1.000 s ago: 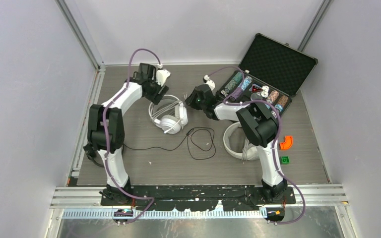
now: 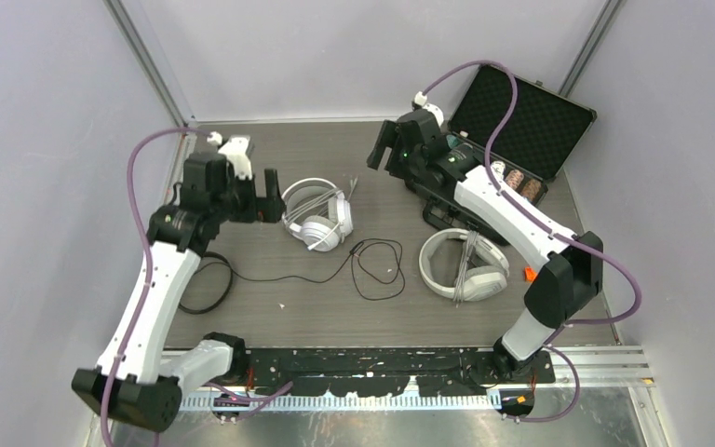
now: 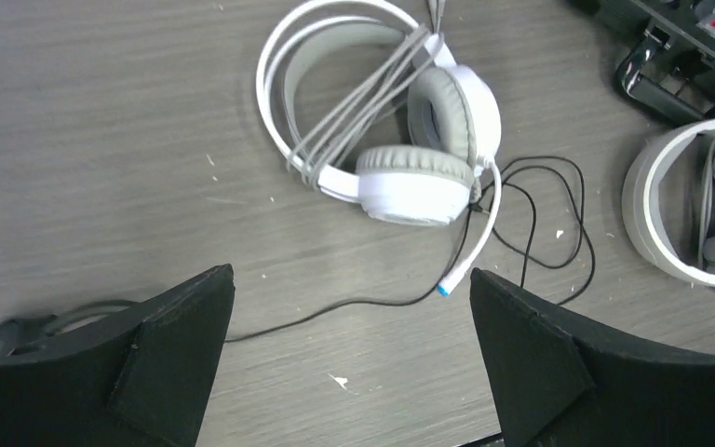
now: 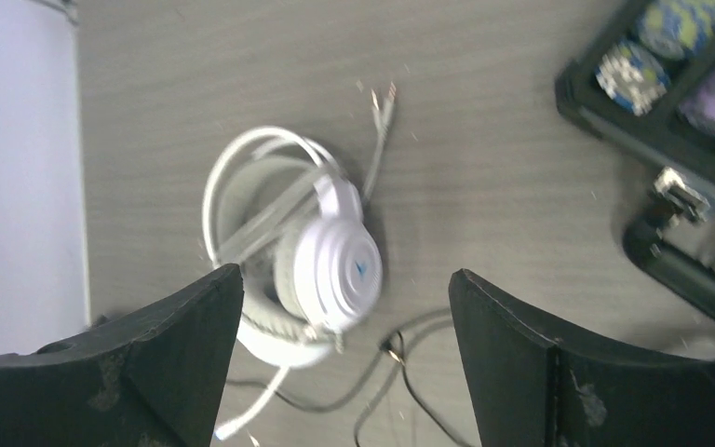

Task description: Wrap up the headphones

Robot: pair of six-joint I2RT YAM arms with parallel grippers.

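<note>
White headphones [image 2: 320,216] lie on the table between my two arms, their pale cable [image 3: 358,112] looped in a bundle around the headband. One cable end sticks out at the far side, and a thin white piece with a blue tip [image 3: 443,290] points toward the near side. To their left my left gripper [image 2: 270,194] stands open and empty above the table. My right gripper [image 2: 382,146] hangs apart from them at the upper right, its fingers [image 4: 512,363] spread with nothing between. A second off-white pair of headphones [image 2: 466,264], also with a bundled cable, rests at the right.
A thin black cable [image 2: 284,278] runs across the table, coiled near the middle and ending at a dark round band at left. An open black case [image 2: 521,121] with rolls of chips stands at back right. An orange piece [image 2: 530,274] is partly hidden by my right arm.
Both arms have pulled away from the white headphones: the left back to the left and nearer, the right up and to the right. Both grippers have opened wider. The headphones have stayed put.
</note>
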